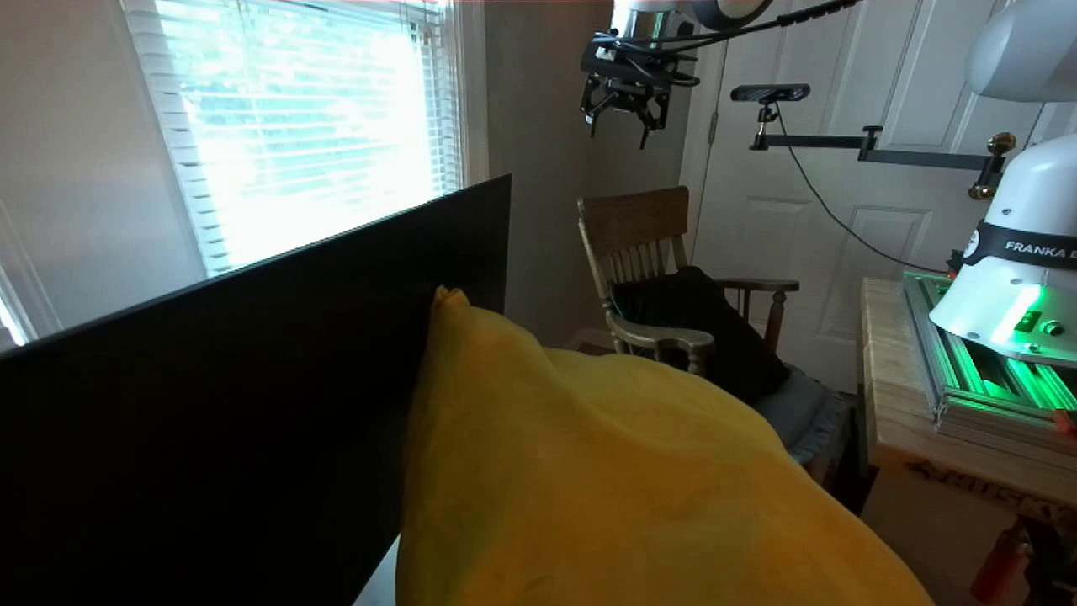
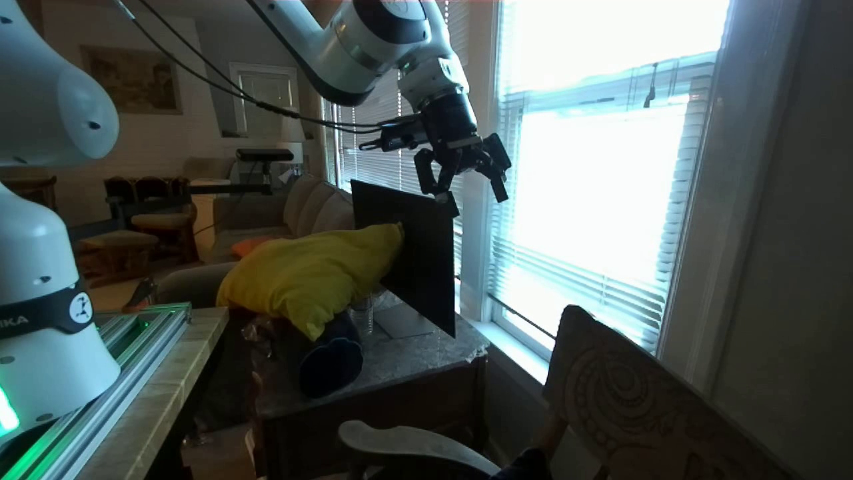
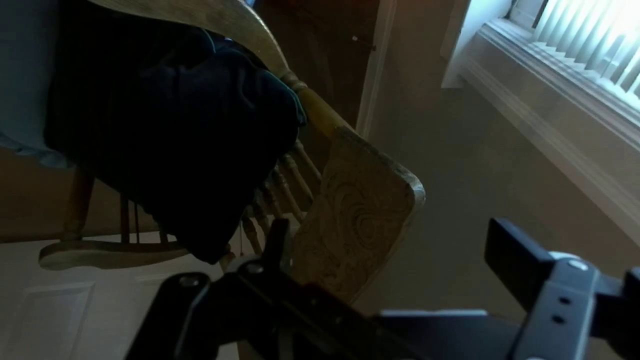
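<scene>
High in the air my gripper [image 1: 618,135] stands open, its fingers spread wide and nothing between them. In exterior view 2 the gripper [image 2: 480,207] appears in front of the window, above the black panel's [image 2: 416,248] near end. The wrist view looks down on a wooden chair [image 3: 354,222] holding a dark cushion [image 3: 174,126], well away from the fingertips. A big yellow pillow [image 2: 312,272] leans against the panel and fills the foreground of exterior view 1. No contact shows between my gripper and any of these.
A stone-topped table [image 2: 416,352] carries the panel, the pillow and a dark round object [image 2: 330,364]. Behind the chair a camera bar [image 1: 909,156] juts out by the white door [image 1: 828,232]. My base stands on a wooden bench [image 1: 899,404].
</scene>
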